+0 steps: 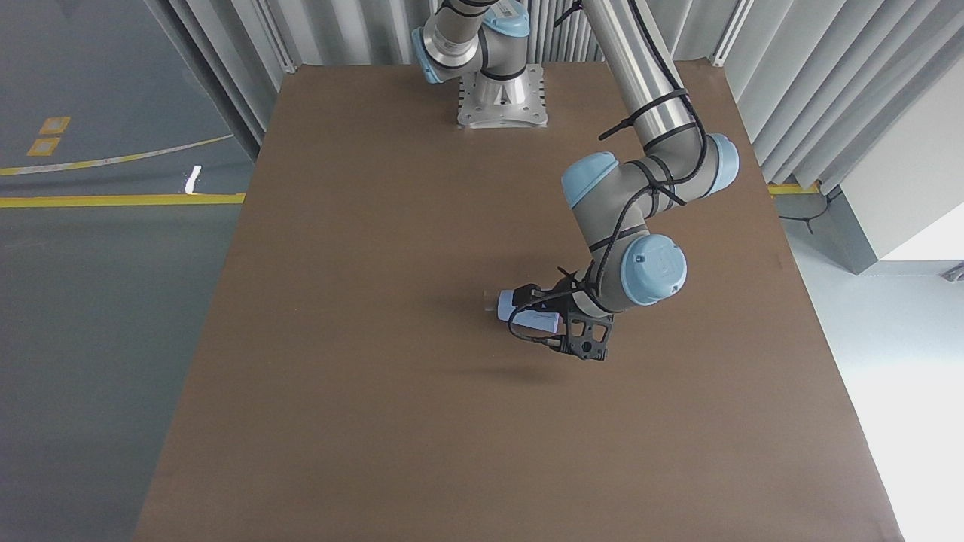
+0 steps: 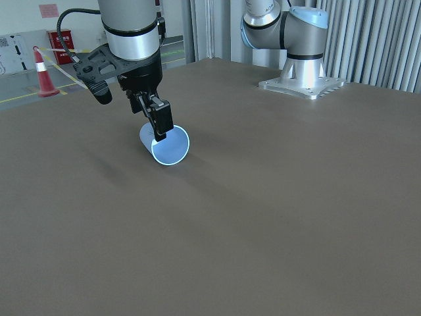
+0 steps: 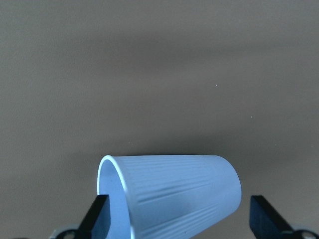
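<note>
A light blue plastic cup [image 1: 529, 318] [image 2: 175, 150] [image 3: 179, 194] lies on its side on the brown table, its opening facing the left camera and toward image left in the wrist view. My gripper is open above it, fingertips either side near the cup's rim end and base, with the cup not visibly clamped. In the left view the near finger hangs over the cup's mouth; in the front view the gripper partly hides the cup.
My own arm on a metal base plate [image 1: 501, 113] [image 2: 302, 89] stands at the back of the table. The table [image 1: 407, 379] is otherwise bare, with wide free space around the cup.
</note>
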